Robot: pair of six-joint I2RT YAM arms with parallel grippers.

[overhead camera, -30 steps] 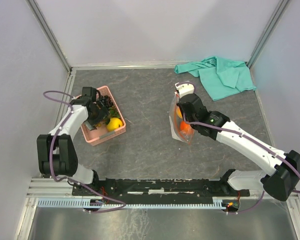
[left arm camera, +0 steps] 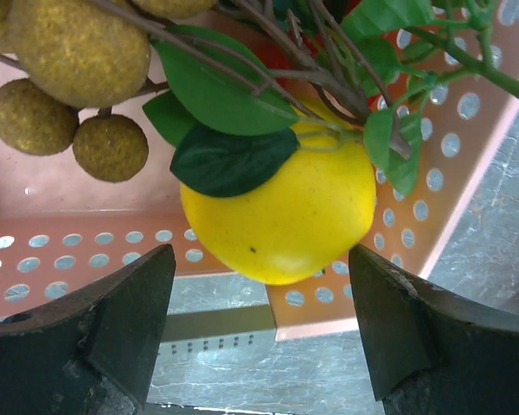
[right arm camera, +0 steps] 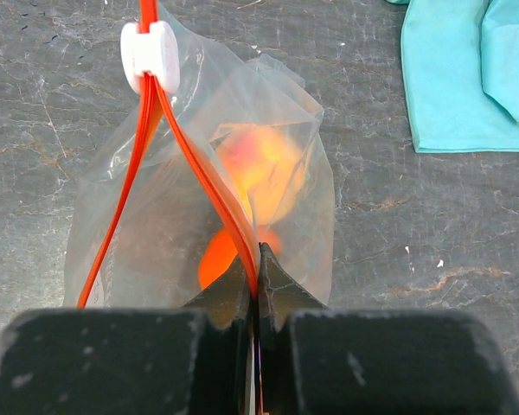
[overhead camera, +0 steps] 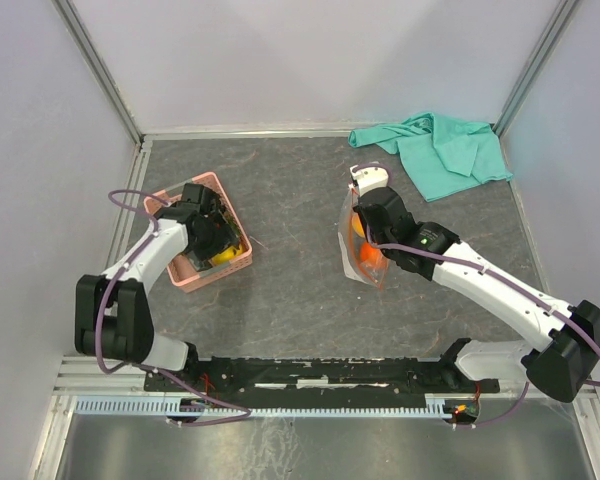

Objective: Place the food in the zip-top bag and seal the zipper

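Observation:
In the left wrist view a yellow fruit lies in the corner of the pink basket, partly under green leaves. My left gripper is open over it, one finger to each side, with the fruit beyond the tips. The clear zip bag stands open on the table, an orange fruit and a yellow-orange one inside. My right gripper is shut on the bag's orange zipper edge. A white slider sits at the far end of the zipper.
Brownish round fruits and leafy stems share the basket. A turquoise cloth lies at the back right. Bare grey table separates basket and bag.
The left gripper has moved right and toward the front of the basket, now over the yellow fruit and partly covering it from above. The right arm and bag have stayed still.

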